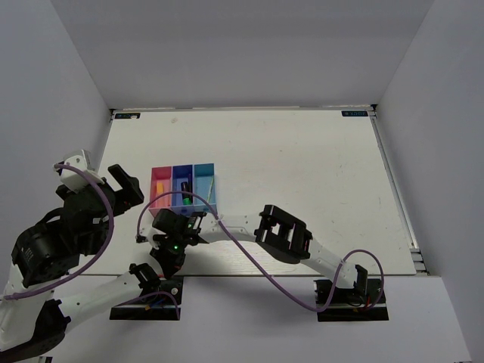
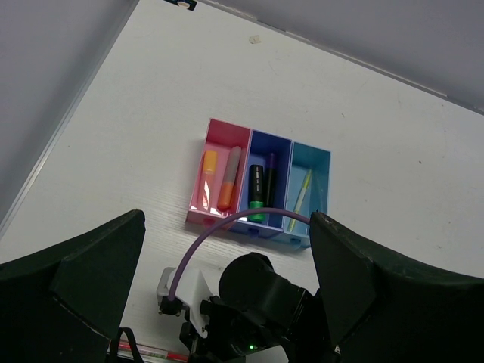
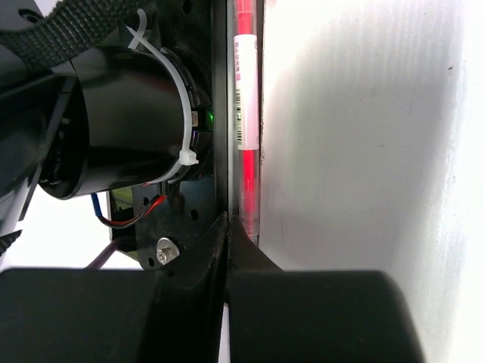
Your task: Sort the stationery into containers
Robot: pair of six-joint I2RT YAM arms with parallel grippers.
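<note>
A three-part box has pink, dark blue and light blue compartments. In the left wrist view, an orange-capped marker and an orange marker with a grey cap lie in the pink part. The dark blue part holds a black-and-green marker and a dark pen; a yellow-green pen lies in the light blue part. My left gripper is open and empty above the table's left side. By the front edge my right gripper is shut, its tips close to a red pen.
The red pen lies along a black arm base at the table's front edge. The right arm stretches across in front of the box. The table's right and back areas are clear.
</note>
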